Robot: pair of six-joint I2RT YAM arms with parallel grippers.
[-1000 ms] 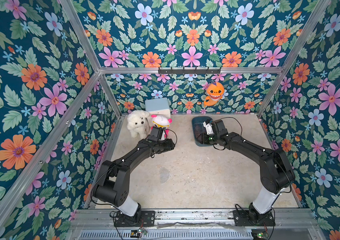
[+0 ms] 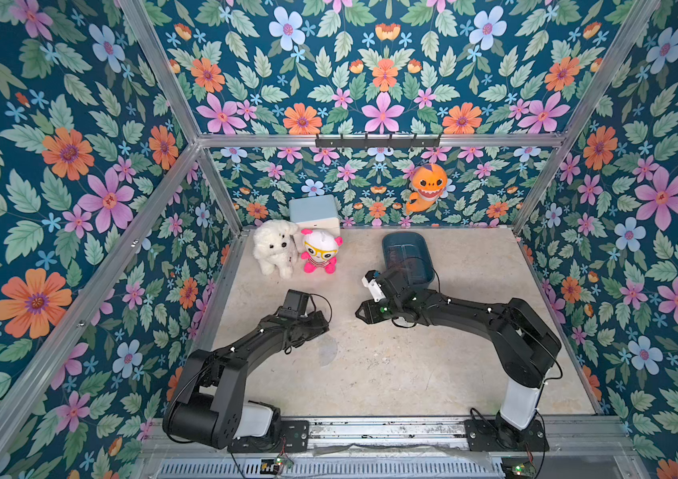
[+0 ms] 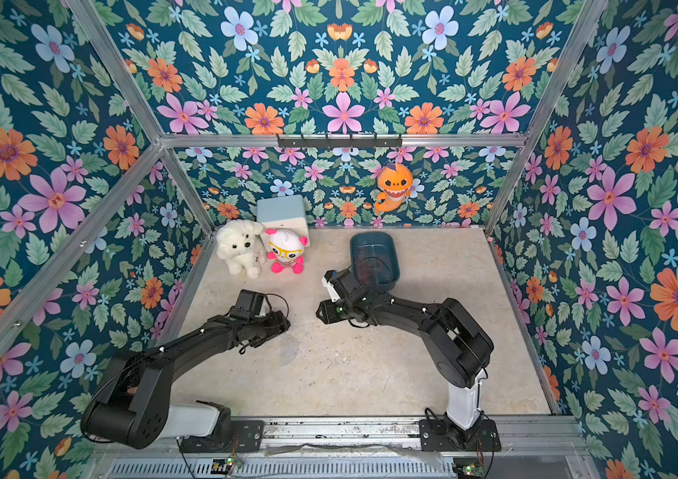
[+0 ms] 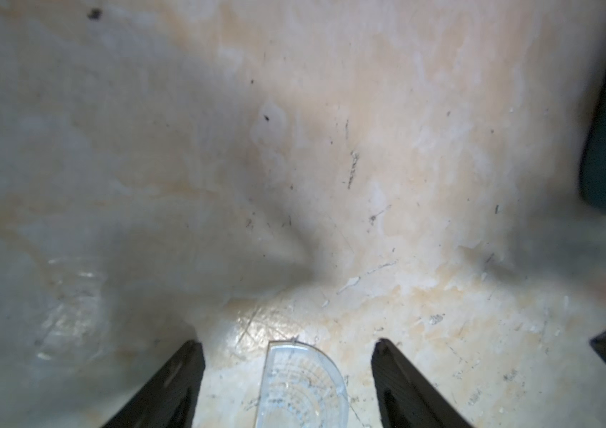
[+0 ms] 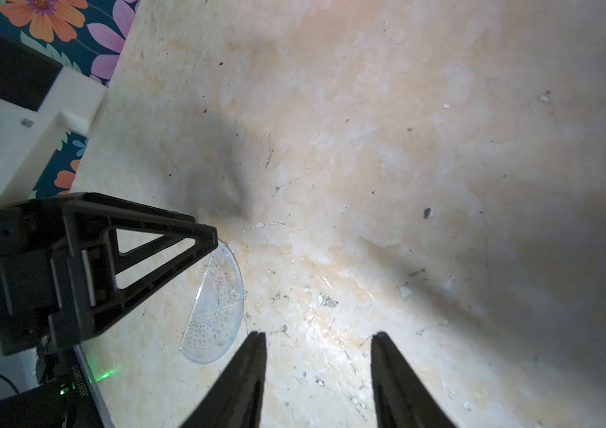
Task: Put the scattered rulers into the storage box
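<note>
A clear semicircular protractor [image 4: 303,385] [image 5: 213,303] lies flat on the table, near the front centre-left [image 2: 326,349]. My left gripper is open above it, with the protractor showing between its fingers in the left wrist view, still on the table. My right gripper is open over bare table to the right, nothing between its fingers; the left gripper and protractor appear left of it in the right wrist view. The dark teal storage box [image 2: 407,243] stands at the back right, behind the right gripper.
A white plush dog [image 2: 273,247], a pink-and-white doll [image 2: 319,255] and a pale blue-lidded box [image 2: 313,209] sit at the back left. An orange shark toy [image 2: 427,187] is at the back wall. The right and front table are mostly clear.
My left gripper has moved toward the front and left, toward the protractor. My right gripper has moved from over the storage box toward the front and left.
</note>
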